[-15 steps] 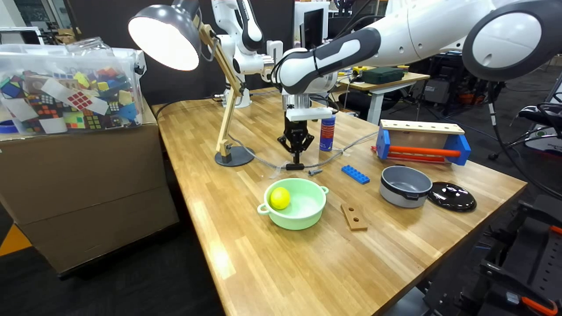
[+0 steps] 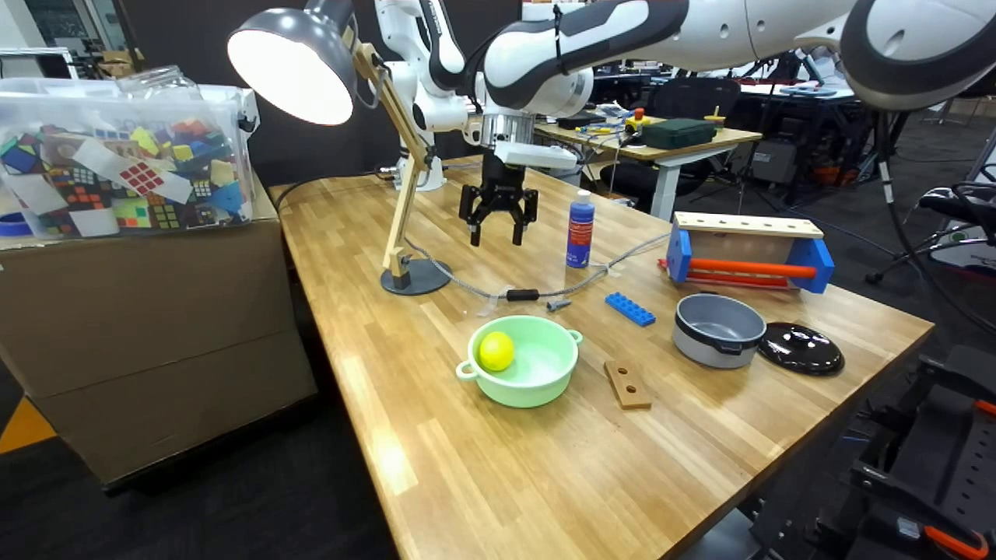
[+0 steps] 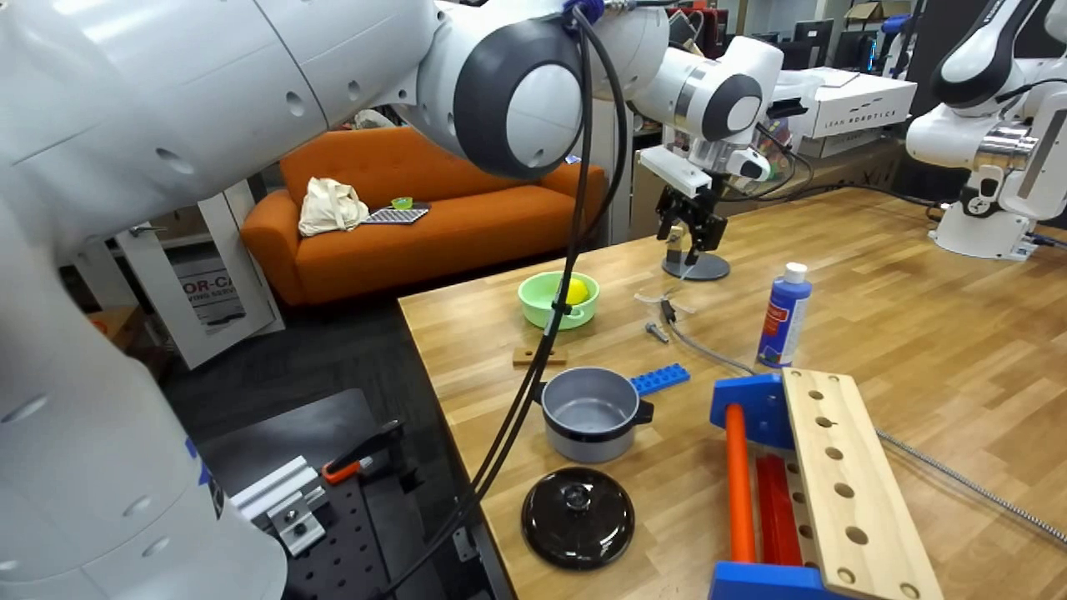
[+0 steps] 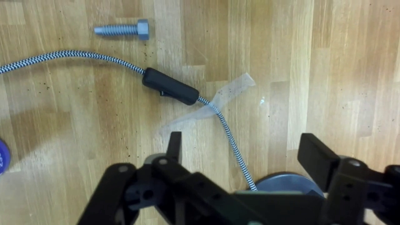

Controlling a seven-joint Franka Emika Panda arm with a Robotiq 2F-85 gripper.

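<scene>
My gripper hangs open above the table near the lamp, with nothing between its fingers. In exterior view 1 the gripper (image 2: 496, 238) is well clear of the table, left of the blue bottle (image 2: 580, 230). Below it in the wrist view lie the lamp cable's black switch (image 4: 170, 86), a strip of clear film (image 4: 236, 88) under the cable, and a grey bolt (image 4: 122, 30). A mint-green bowl (image 2: 551, 383) holding a yellow ball (image 2: 496, 351) stands nearer the front.
The desk lamp's round base (image 2: 416, 277) and wooden arm rise close to the gripper. A blue brick (image 2: 630, 309), a wooden block (image 2: 627, 384), a grey pot (image 2: 720, 330), its black lid (image 2: 801, 349) and a toy workbench (image 2: 747, 250) occupy the right side. The front of the table is bare.
One second ago the gripper was shut, down at the black switch. Now it is higher, farther back and to the left, with its fingers apart. The switch appears in the same place.
</scene>
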